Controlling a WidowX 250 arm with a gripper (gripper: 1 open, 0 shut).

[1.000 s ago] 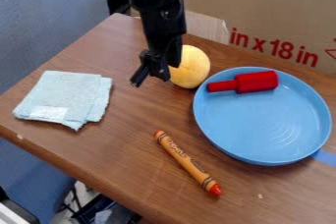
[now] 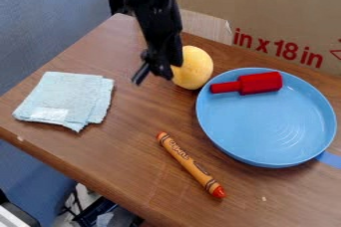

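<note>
A black gripper [image 2: 156, 70] hangs over the back middle of the wooden table, its fingers pointing down just left of a yellow round object [image 2: 194, 68]. Whether it is open or shut is hard to make out. A red roller-like toy [image 2: 260, 84] lies on the back part of a blue plate [image 2: 266, 133] at the right. An orange crayon-shaped object [image 2: 189, 163] lies diagonally at the front middle. A folded light-blue cloth [image 2: 64, 100] lies on the left.
A cardboard box [image 2: 277, 2] stands behind the table. The table's [image 2: 114, 176] left edge runs diagonally to the front. Bare wood shows between the cloth, crayon and plate.
The gripper has shifted very slightly over the last second; the objects on the table have not moved.
</note>
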